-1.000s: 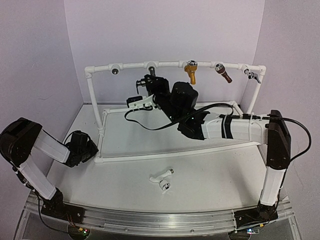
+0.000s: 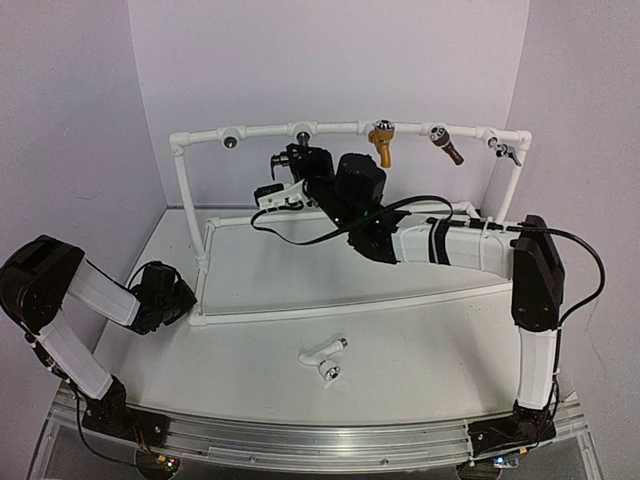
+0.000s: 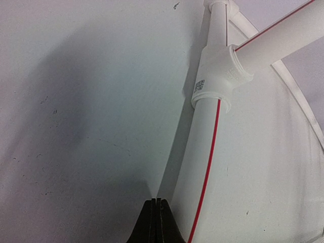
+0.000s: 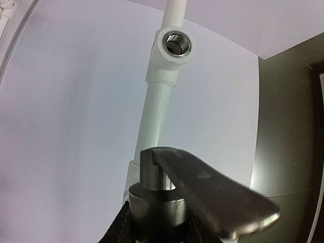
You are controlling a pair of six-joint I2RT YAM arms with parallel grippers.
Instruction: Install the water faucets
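In the right wrist view a grey metal faucet (image 4: 159, 215) with a flat lever handle stands between the fingers of my right gripper, which is shut on its body. From the top, this right gripper (image 2: 300, 158) is just below the second fitting from the left on the upper pipe (image 2: 270, 130); the arm hides most of the faucet, and how far its end sits in the fitting cannot be told. A white faucet (image 2: 318, 357) lies on the table. My left gripper is shut, nothing between its fingertips, beside a red-striped white pipe (image 3: 200, 152).
A yellow faucet (image 2: 382, 142), a brown-handled one (image 2: 446, 145) and a silver one (image 2: 505, 150) hang from the upper pipe's right half. The leftmost fitting (image 2: 231, 138) is an empty threaded hole. Lower frame pipes (image 2: 350, 308) border the free front table.
The right forearm and elbow have shifted left, and its wrist is slightly higher and further left. Its gripper stays near the second fitting. The left arm and the white faucet have not moved.
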